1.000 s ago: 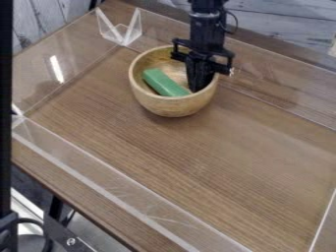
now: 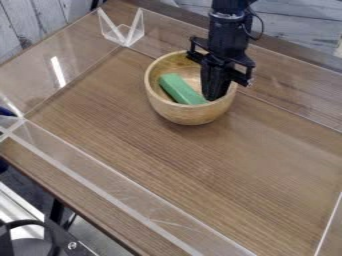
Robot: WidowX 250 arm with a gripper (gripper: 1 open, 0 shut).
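Note:
A tan wooden bowl (image 2: pixel 182 112) sits on the wooden table, upper middle of the camera view. Inside it a green oblong object (image 2: pixel 179 89) lies slanted along the left side. My black gripper (image 2: pixel 214 86) reaches down from the top into the bowl's right part, beside the green object. Its fingertips are dark and partly hidden, and nothing shows held between them; it looks shut.
A clear folded plastic piece (image 2: pixel 122 26) stands at the upper left. The table (image 2: pixel 171 180) is bare in front and to the right. Black cables and hardware lie at the lower left edge.
The gripper has come lower and toward the viewer over the bowl's right part. The bowl sits slightly further right than a second ago.

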